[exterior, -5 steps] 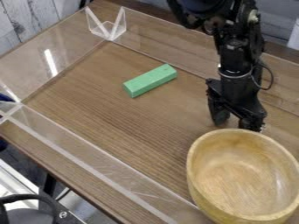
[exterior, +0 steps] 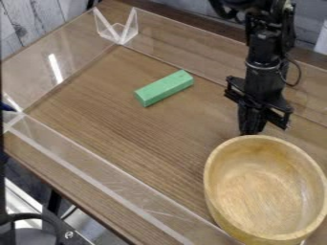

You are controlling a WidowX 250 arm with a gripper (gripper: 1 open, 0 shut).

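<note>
The black arm comes down from the top right, and its gripper (exterior: 251, 124) is low over the wooden table, just behind the rim of a large cream bowl (exterior: 266, 191) at the lower right. The gripper looks shut, with nothing visible between its dark fingers, though the tips are small and hard to make out. A green block (exterior: 163, 88) lies to the left of the gripper, apart from it.
A clear plastic piece (exterior: 118, 27) stands at the back left. The middle and left of the wooden table (exterior: 102, 134) are mostly bare. Dark objects and cables sit at the lower-left edge.
The gripper's fingers appear closer together than before. The bowl and the green block look unmoved.
</note>
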